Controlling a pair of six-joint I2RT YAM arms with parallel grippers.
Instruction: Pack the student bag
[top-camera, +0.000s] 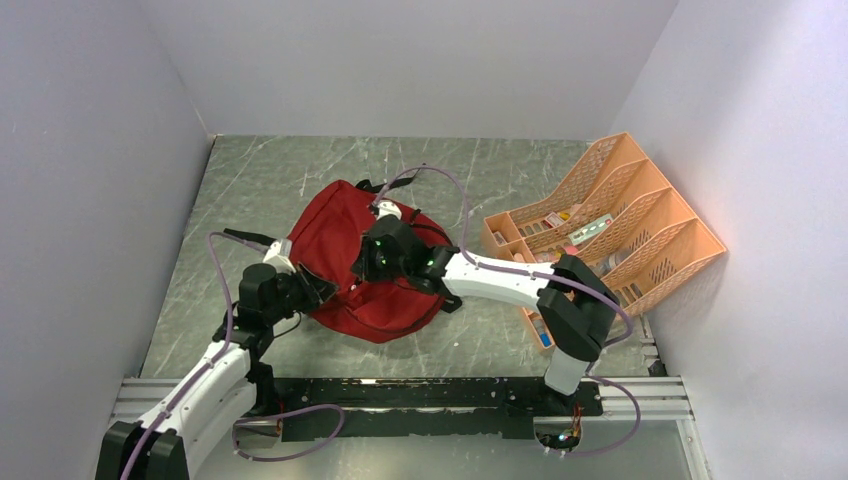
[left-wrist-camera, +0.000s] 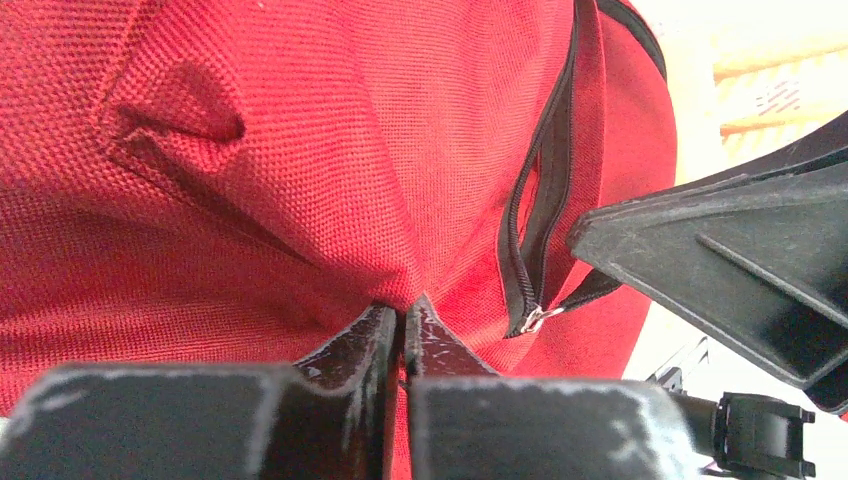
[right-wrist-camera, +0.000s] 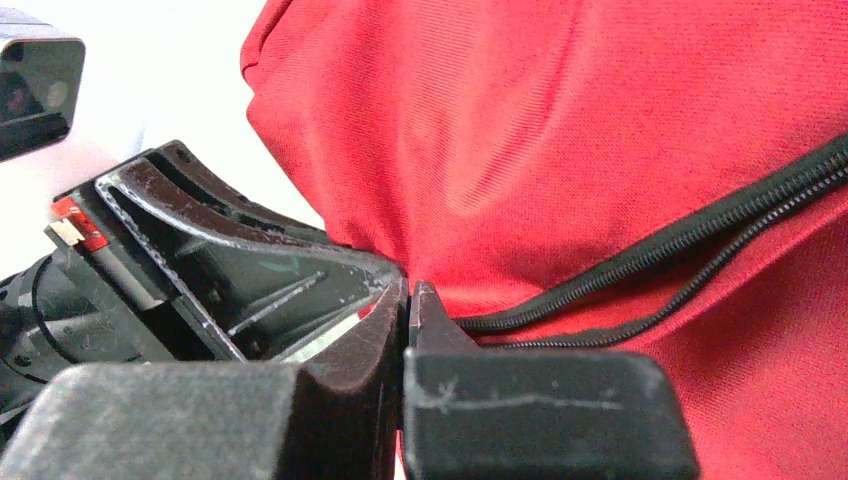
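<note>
In the top view the red bag (top-camera: 335, 230) lies on the table, both grippers at its front middle. My left gripper is nearly closed, and folds of red cloth run to its fingertips, pinched there. My right gripper is shut, with nothing showing between its fingers, close beside the left one over the cloth. The black zipper (right-wrist-camera: 600, 290) curves toward the right fingertips, parted along its length. In the left wrist view the metal zipper slider (left-wrist-camera: 540, 318) with its black pull sits just below the right gripper's tip. Whether that pull touches it is hidden.
An orange organizer (top-camera: 690, 240) with several compartments stands at the right, holding small items such as a pale green case (top-camera: 590, 229). Black straps (top-camera: 385, 185) stick out behind the bag. The right arm crosses in front of the organizer. Back table area is clear.
</note>
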